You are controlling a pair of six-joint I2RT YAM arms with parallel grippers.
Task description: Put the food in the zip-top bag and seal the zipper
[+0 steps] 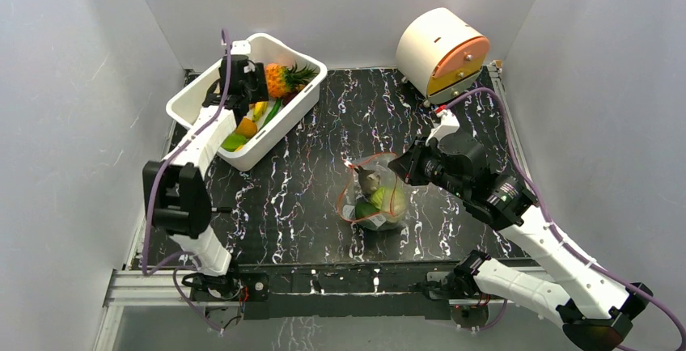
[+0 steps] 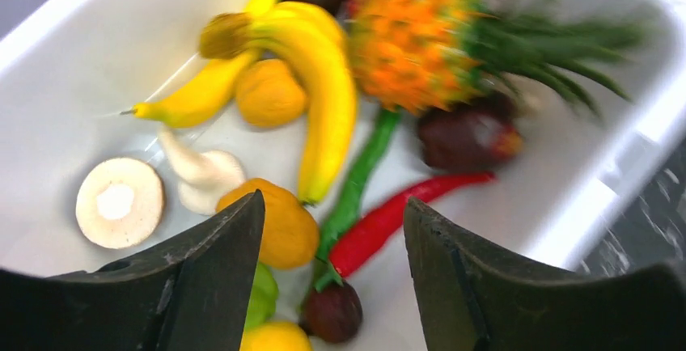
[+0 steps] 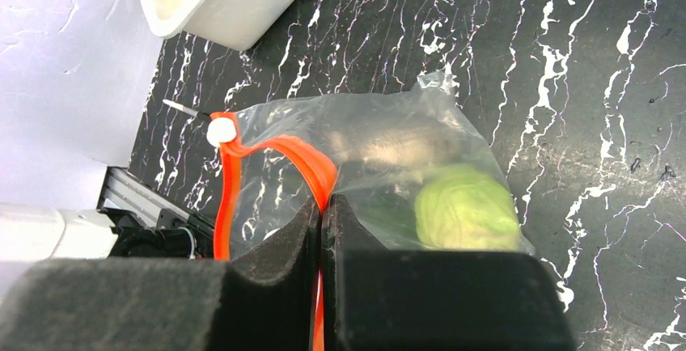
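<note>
The zip bag [image 1: 370, 192] stands on the marble table with green produce and a darker item inside. My right gripper is shut on its orange-zippered rim. My left gripper is open, with nothing between its fingers, over the white bin [image 1: 267, 145]. Its wrist view shows bananas [image 2: 328, 124], a pineapple [image 2: 412, 44], red chilli [image 2: 376, 226], green chilli [image 2: 364, 173], orange fruit [image 2: 275, 230] and a sliced round item [image 2: 117, 201].
A cream cylindrical box [image 1: 433, 44] with an orange front stands at the back right. A thin pen-like tool [image 3: 178, 107] lies on the table left of the bag. The middle of the table behind the bag is clear.
</note>
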